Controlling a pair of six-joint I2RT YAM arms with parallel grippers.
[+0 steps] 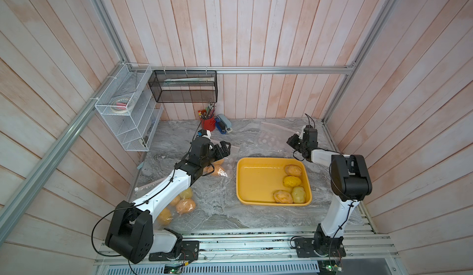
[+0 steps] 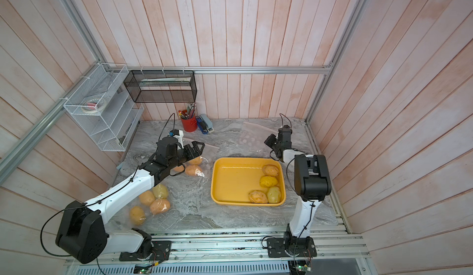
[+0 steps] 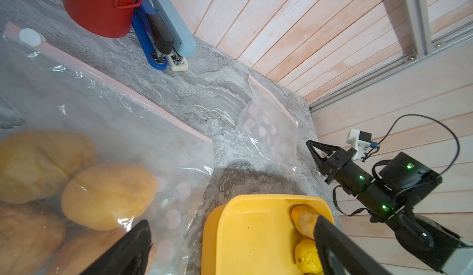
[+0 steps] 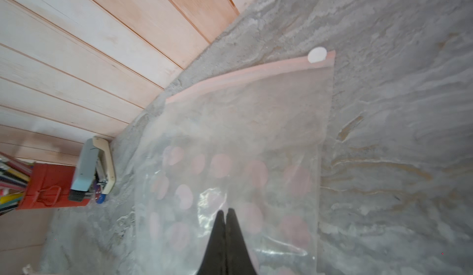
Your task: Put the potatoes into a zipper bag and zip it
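The empty zipper bag (image 4: pixel 236 127) lies flat at the back right of the table, its pink zip strip and white slider toward the wall. Over its near part, my right gripper is shut with nothing between its fingers. Inside the yellow bin (image 1: pixel 258 181), potatoes (image 1: pixel 291 181) rest along the right side and front. A filled bag (image 3: pixel 147 142) holds several potatoes (image 3: pixel 110 196) and lies below my left gripper (image 1: pixel 225 149), which stands open and empty. Another bag with potatoes (image 1: pixel 185 205) lies at the front left, partly behind the left arm.
A red pen pot (image 1: pixel 208 123) and a stapler (image 1: pixel 224 123) stand by the back wall. Wire racks (image 1: pixel 125 110) hang on the left. Bare table (image 1: pixel 216 216) shows in front of the yellow bin and between the filled bags and the bin.
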